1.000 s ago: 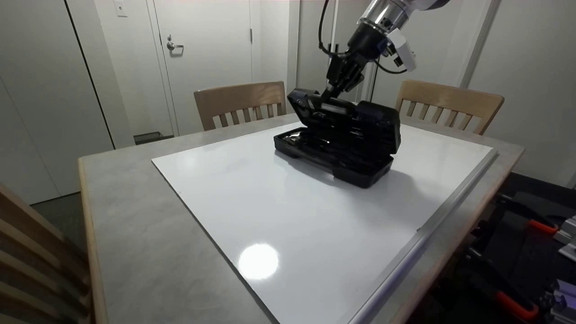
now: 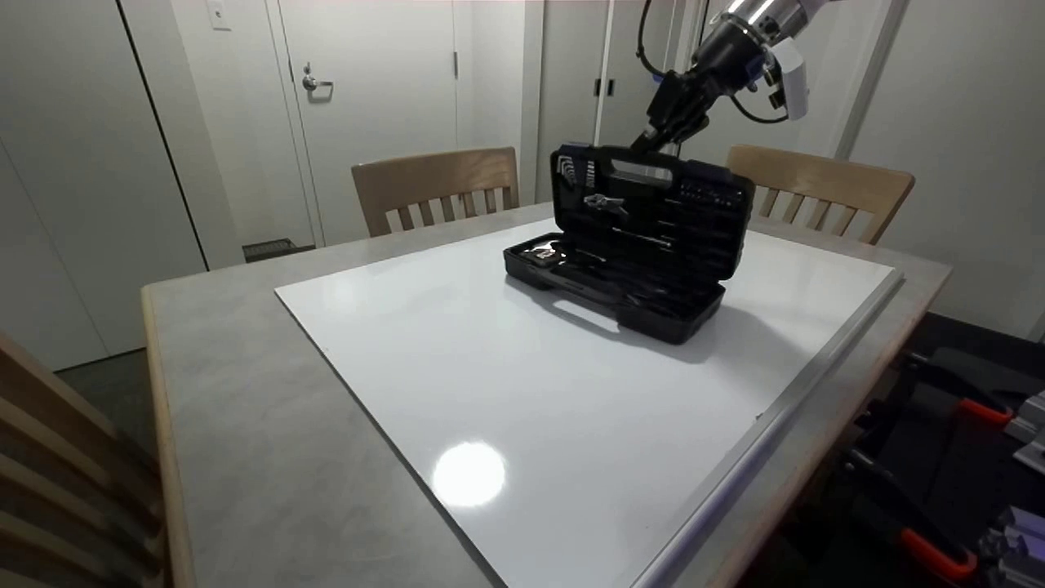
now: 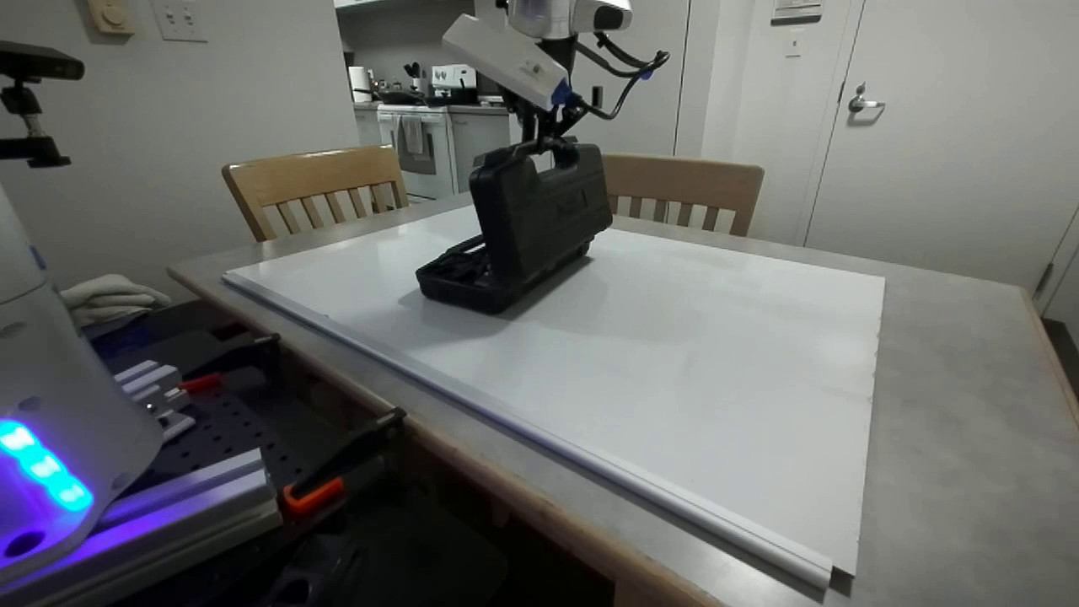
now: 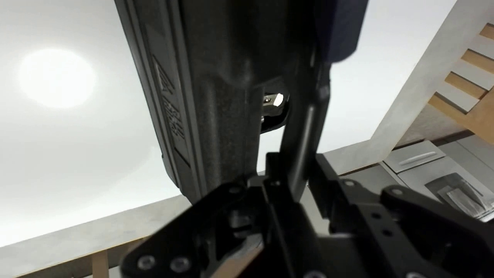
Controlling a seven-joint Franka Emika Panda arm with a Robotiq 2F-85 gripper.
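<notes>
A black tool case stands open on the white board, its base (image 2: 627, 294) flat and its lid (image 2: 651, 211) raised about upright. Tools such as pliers (image 2: 605, 202) and hex keys are held inside the lid. At the lid's top edge my gripper (image 2: 647, 142) is shut on the handle. From behind, exterior view 2 shows the lid's plain outer face (image 3: 546, 207) with the gripper (image 3: 549, 142) above it. In the wrist view the handle bar (image 4: 305, 134) runs down between the fingers, and a bit of the base's contents shows through the handle opening.
The white board (image 2: 490, 363) is clear in front of the case and to its left. Wooden chairs (image 2: 441, 186) stand behind the table. A raised rail (image 3: 526, 430) runs along one edge of the board.
The lid has swung from leaning forward over the base to about upright, with the gripper moving back and up along with it. The base has shifted slightly to the right.
</notes>
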